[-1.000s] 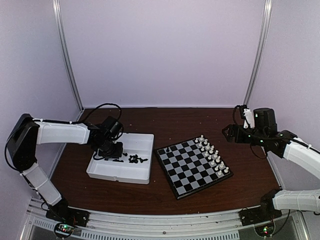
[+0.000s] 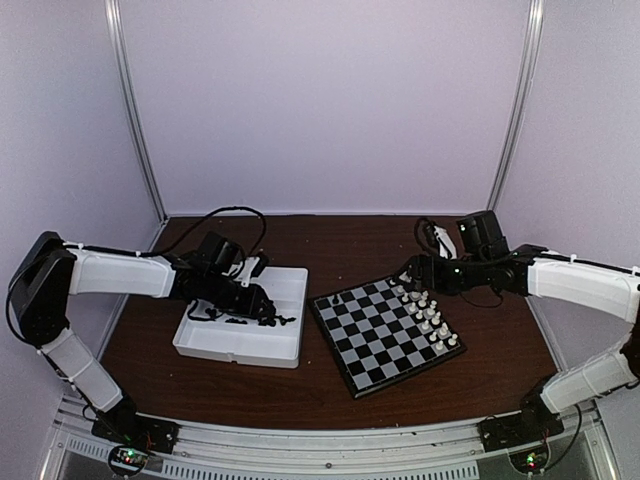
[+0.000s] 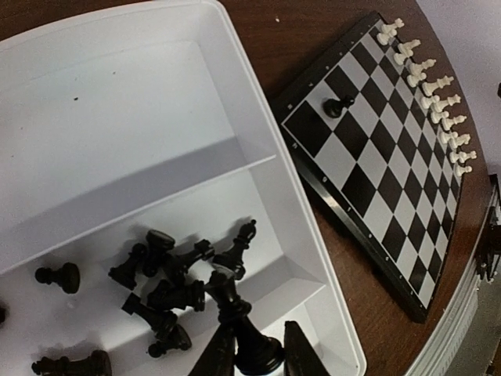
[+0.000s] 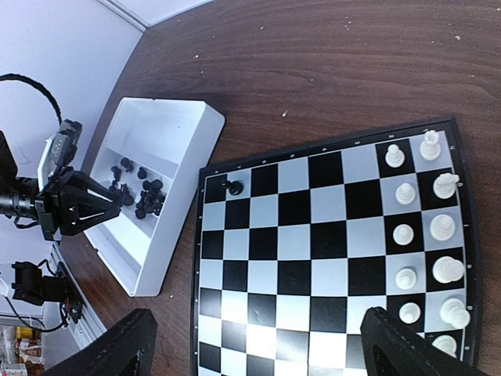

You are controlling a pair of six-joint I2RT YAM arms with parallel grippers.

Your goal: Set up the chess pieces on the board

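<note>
Black chess pieces [image 3: 178, 296] lie loose in the white tray [image 3: 329, 235]. My left gripper [image 2: 268, 312] is low over this tray, its fingers apart. One larger-looking black piece [image 3: 254, 345] shows between its fingertips, base towards me; whether they touch it I cannot tell. On the chessboard [image 4: 293, 270], one black pawn [image 4: 235, 188] stands near the far corner on the tray side. White pieces [image 4: 444, 227] and white pawns [image 4: 403, 234] stand in two rows along the opposite edge. Above the board my right gripper is open and empty.
A black piece [image 3: 72, 364] lies apart from the cluster, near the tray's lower left in the left wrist view. Low dividers split the tray, and its upper compartment is mostly bare. The board's middle is clear, as is the table [image 2: 330, 235] behind it.
My left gripper has moved right across the tray, now covering part of the black cluster. My right gripper has moved left, from the table's right side to the board's far end.
</note>
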